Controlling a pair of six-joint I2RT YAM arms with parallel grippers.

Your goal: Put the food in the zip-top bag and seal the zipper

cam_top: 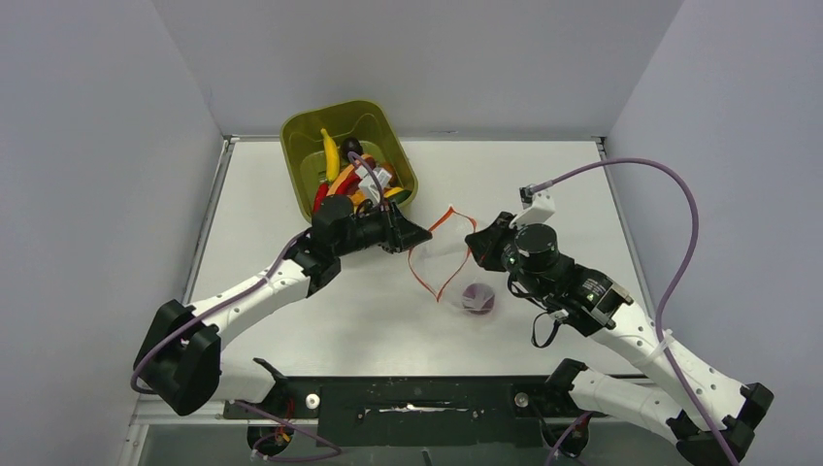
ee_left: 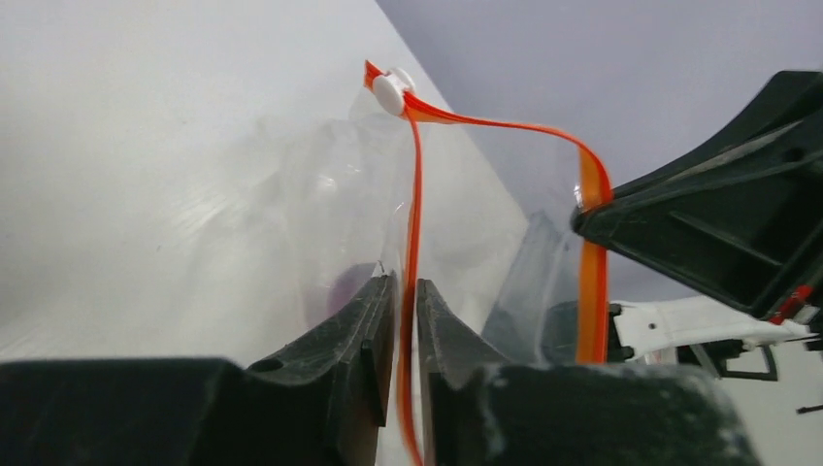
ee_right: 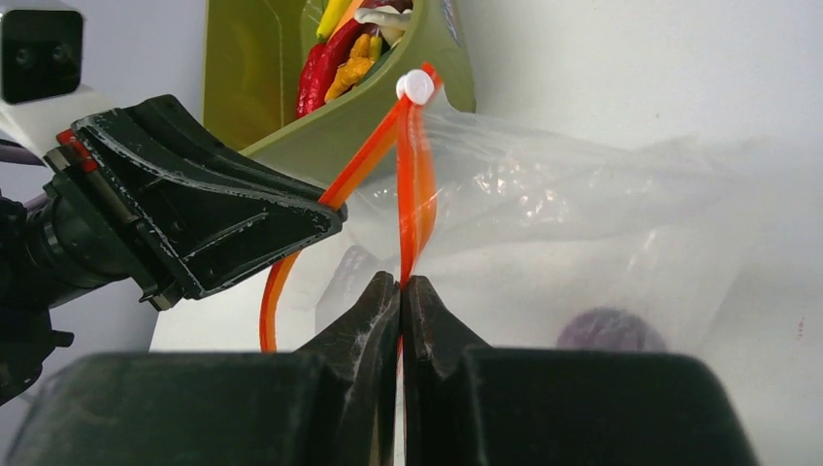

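The clear zip top bag [cam_top: 442, 257], with orange zipper edges and a white slider [ee_left: 390, 95], stands mouth open between my grippers, a round purple item [cam_top: 477, 297] inside it. My left gripper [cam_top: 417, 236] has its fingertips close around one zipper edge; whether they grip it is unclear. My right gripper [cam_top: 476, 241] is shut on the opposite edge, its fingertips pinching the orange strip.
A green bin [cam_top: 301, 146] holding a banana, peppers and other food sits at the back left, just behind my left arm. The table is clear at the right back and front left.
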